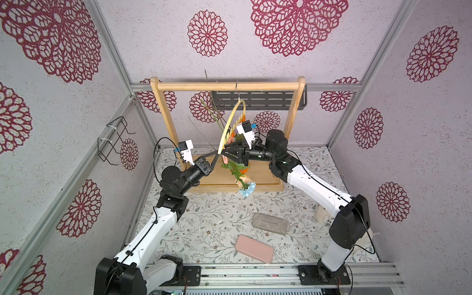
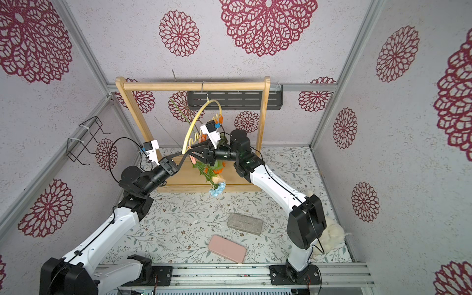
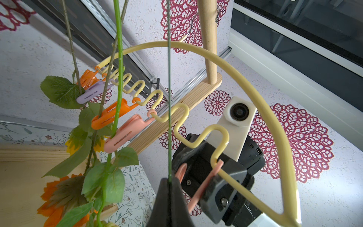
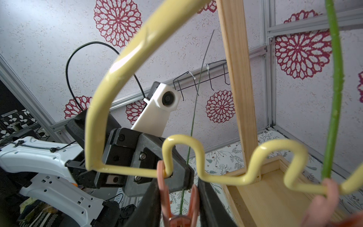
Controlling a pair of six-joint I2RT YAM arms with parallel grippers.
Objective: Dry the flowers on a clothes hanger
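A yellow hanger (image 3: 271, 124) with orange, lilac and pink clips hangs from a wooden rack (image 1: 196, 86), and flowers, including a blue one (image 1: 246, 189), dangle heads down below it. My left gripper is shut at the hanger's near end, a thin green stem (image 3: 169, 143) between its fingers. My right gripper is at a pink clip (image 4: 162, 181) on that end, with the stem running into the clip; how far its fingers are closed is unclear.
A wooden tray (image 4: 272, 189) lies under the flowers. A grey case (image 1: 270, 223) and a pink case (image 1: 254, 248) lie on the patterned floor in front. The wire rack (image 1: 113, 140) is on the left wall.
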